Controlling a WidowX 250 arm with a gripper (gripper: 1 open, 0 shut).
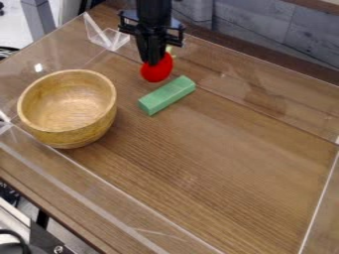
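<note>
My gripper (155, 52), a black mechanism at the top centre, is over a red round object (157, 69), its lower end at the object's top; whether its fingers are shut on it cannot be told. Just below and to the right, a green block (167, 95) lies on the wooden table. A tan bowl (67, 130) sits at the left.
A clear plastic item (106, 35) stands at the upper left. The wide right and front parts of the table (219, 184) are bare. A low wall runs along the back right.
</note>
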